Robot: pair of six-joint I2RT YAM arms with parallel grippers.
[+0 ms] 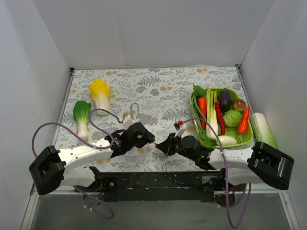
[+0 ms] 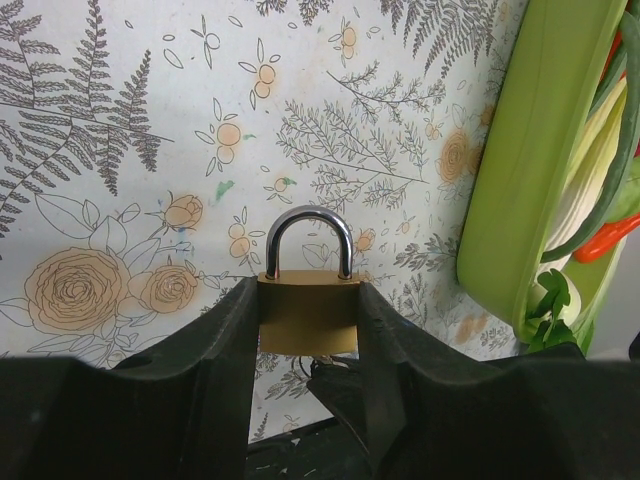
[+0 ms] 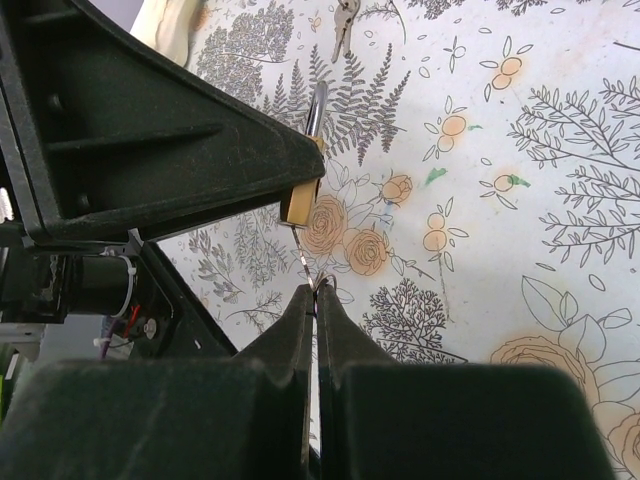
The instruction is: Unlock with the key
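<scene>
A brass padlock [image 2: 308, 312] with a steel shackle is pinched between the fingers of my left gripper. Both shackle legs run into its body. In the right wrist view the padlock [image 3: 301, 202] shows edge-on beyond the black left finger. My right gripper is shut on a thin key [image 3: 302, 254], whose narrow shaft reaches up to the padlock's underside. How far the tip enters the keyhole cannot be made out. From above, the left gripper [image 1: 152, 140] and right gripper [image 1: 160, 145] face each other, almost touching, over the table's front middle.
Loose metal keys [image 3: 345, 22] lie on the floral tabletop. A green basket [image 1: 251, 137] of vegetables stands right, with a pale cabbage [image 1: 263, 129] beside it. Yellow cabbage [image 1: 100, 96] and bok choy [image 1: 82, 117] lie left. The table's back middle is largely clear.
</scene>
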